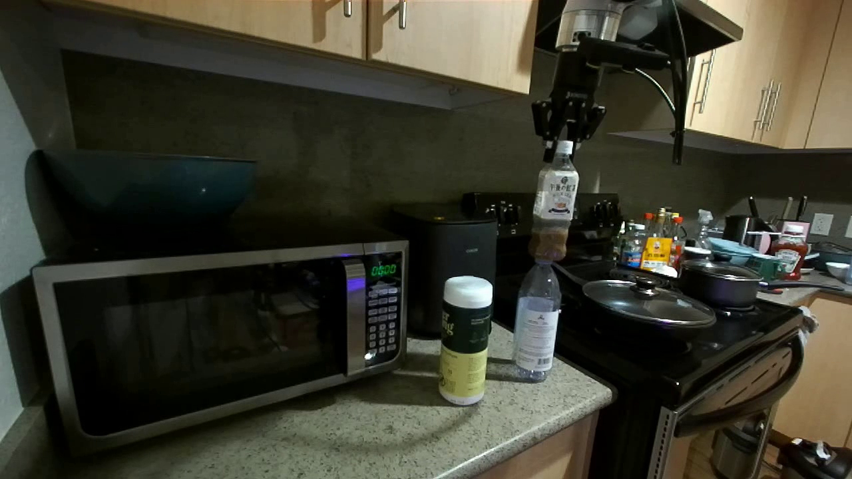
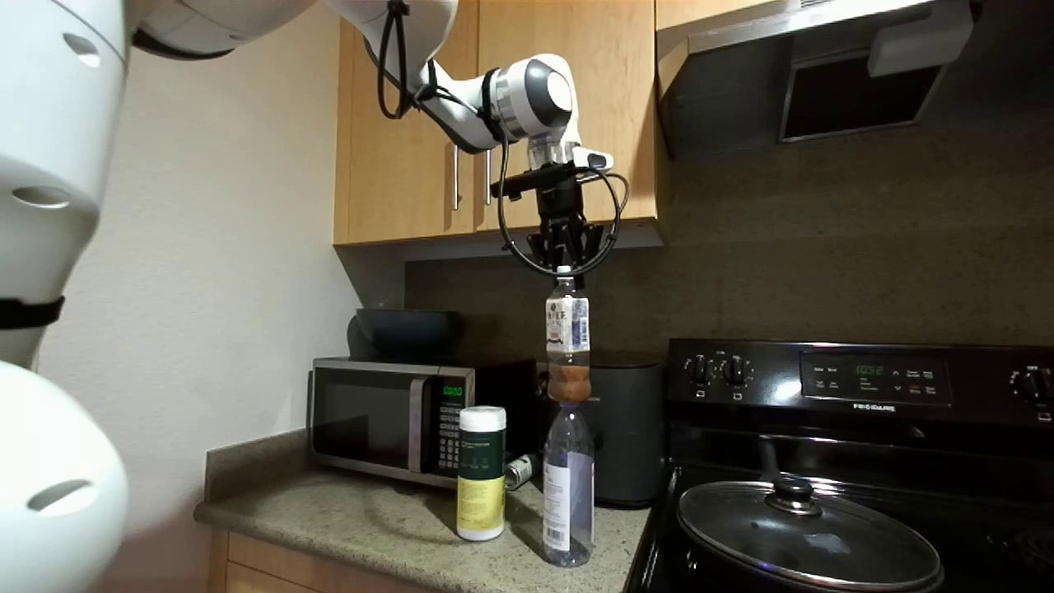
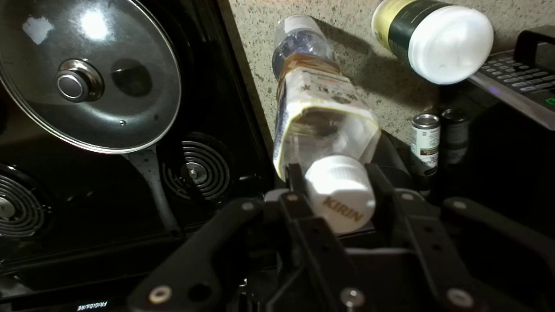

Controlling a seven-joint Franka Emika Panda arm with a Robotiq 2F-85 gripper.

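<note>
A clear bottle with a Japanese label, white cap and some brown at its base, the upper bottle point(image 1: 556, 195), hangs upright with a slight tilt below my gripper point(image 1: 563, 150). In the wrist view its white cap point(image 3: 341, 193) sits between the two fingers, and the gripper is shut on it near the neck. Directly under it, a second clear bottle with a white label, the lower bottle point(image 2: 569, 489), stands upright on the counter. The upper bottle's base meets the lower bottle's top; whether its weight rests there I cannot tell.
A green and yellow canister point(image 1: 465, 339) stands left of the lower bottle, before the microwave point(image 1: 215, 335). A small can point(image 3: 425, 143) lies behind. To the right, the stove holds a lidded pan point(image 1: 648, 303). The counter edge point(image 1: 551, 435) is close in front.
</note>
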